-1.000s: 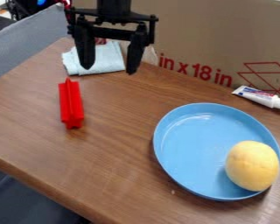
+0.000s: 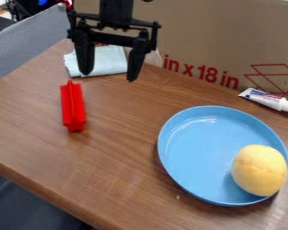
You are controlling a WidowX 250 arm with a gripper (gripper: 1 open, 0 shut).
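Observation:
My black gripper (image 2: 109,68) hangs open above the back left of the wooden table, with nothing between its two fingers. Below and left of it lies a long red object (image 2: 73,107). A light blue folded cloth (image 2: 100,57) is behind the gripper. On the right, a blue plate (image 2: 202,148) holds a round yellow object (image 2: 259,170) near its right side. A toothpaste tube (image 2: 268,99) lies behind the plate at the back right.
A cardboard box (image 2: 219,40) stands along the back of the table. A grey surface (image 2: 21,54) borders the left side. The middle of the tabletop (image 2: 122,135) is clear, and the front left edge drops away.
My gripper has shifted very slightly over the last second, with little visible difference. The objects on the table have not moved.

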